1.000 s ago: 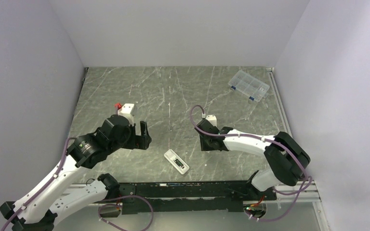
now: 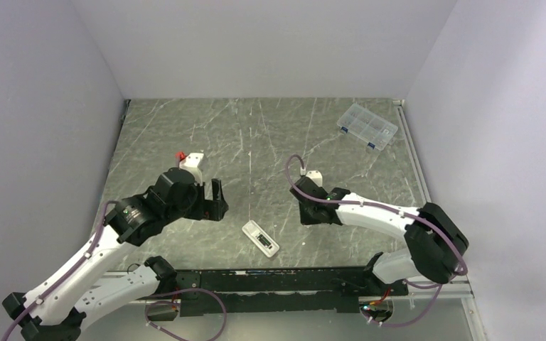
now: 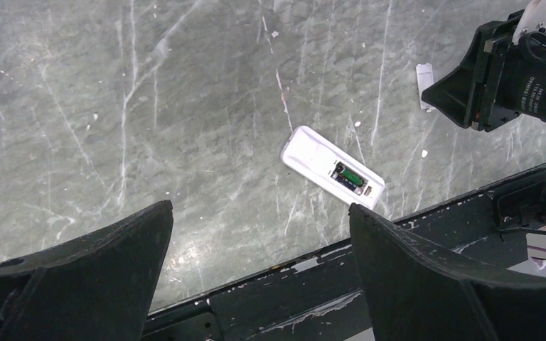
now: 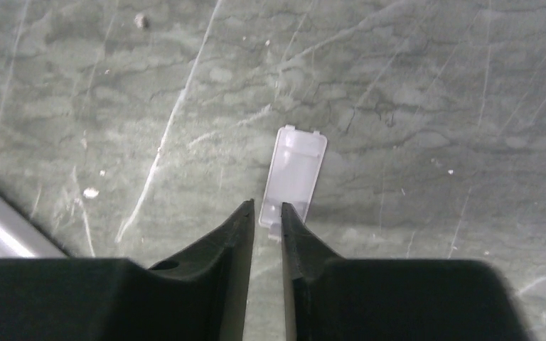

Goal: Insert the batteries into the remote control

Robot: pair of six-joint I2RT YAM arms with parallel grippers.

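The white remote lies on the grey marble table with its compartment uncovered; in the left wrist view a green battery and a dark area show inside. The small white cover lies flat on the table, also visible as a strip beside the right arm. Over it, my right gripper is part open with a narrow gap, its fingertips at the cover's near end; whether they touch cannot be told. My left gripper hangs above the table left of the remote, wide open and empty.
A clear divided plastic box sits at the back right. Walls enclose the back and sides. The dark front edge runs below the remote. The middle and back of the table are otherwise clear.
The right arm has shifted slightly toward the right and front. The left gripper has moved a little to the right. The remote and plastic box are unmoved.
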